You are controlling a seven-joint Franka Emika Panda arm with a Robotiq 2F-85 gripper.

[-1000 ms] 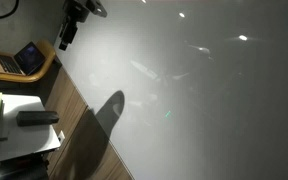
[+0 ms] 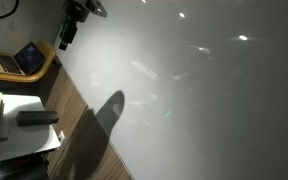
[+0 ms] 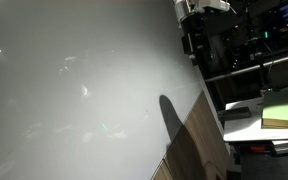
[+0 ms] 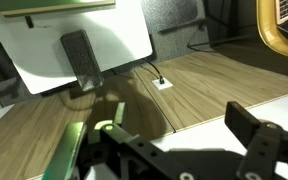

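Observation:
In the wrist view my gripper reaches in from the bottom edge, its dark fingers (image 4: 246, 128) wide apart and only bare wood and white surface visible between them. Exterior view 1 has the gripper (image 2: 66, 38) at the upper left, over the table's edge. From exterior view 2 the gripper (image 3: 192, 42) appears at the upper right, too dark for detail. A dark oblong object (image 4: 81, 58) lies on a white side surface (image 4: 124, 32), apart from the gripper.
A green-covered book or box (image 3: 283, 108) rests beside the oblong object. The large pale tabletop (image 2: 204, 110) is bare apart from light reflections, with a wooden strip (image 2: 79, 130) along its edge. A laptop (image 2: 29, 58) sits on an orange-yellow chair (image 2: 46, 68).

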